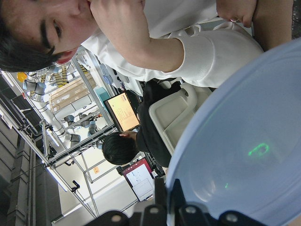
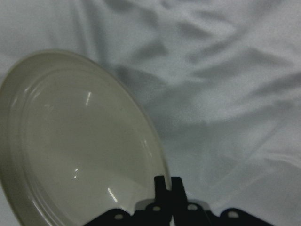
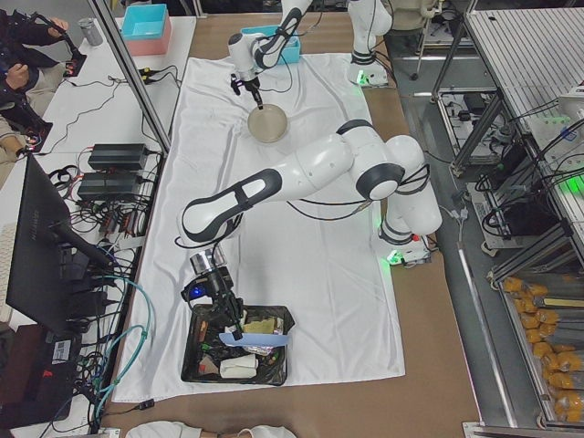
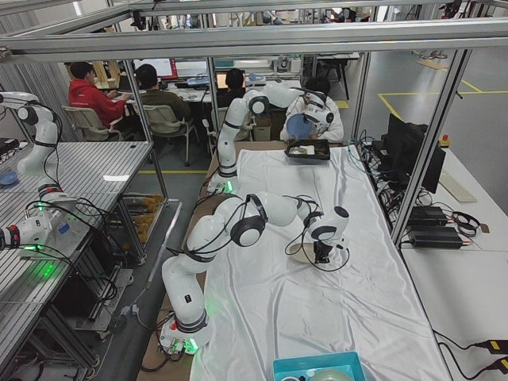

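Observation:
A light-blue plate [image 4: 299,127] [image 1: 235,132] is upright over the black bin [image 3: 196,365], with my left gripper [image 3: 236,330] shut on its rim. At the other end of the cloth a beige plate [image 3: 269,126] [image 2: 84,141] is held tilted above it, my right gripper shut on its rim. In the camera right view the arm partly hides this plate.
The black bin holds several items, including a white piece and a yellow one. A blue tub [image 4: 290,365] with dishes stands at the right arm's end. The middle of the white cloth [image 3: 310,283] is clear. A person sits beside the black bin.

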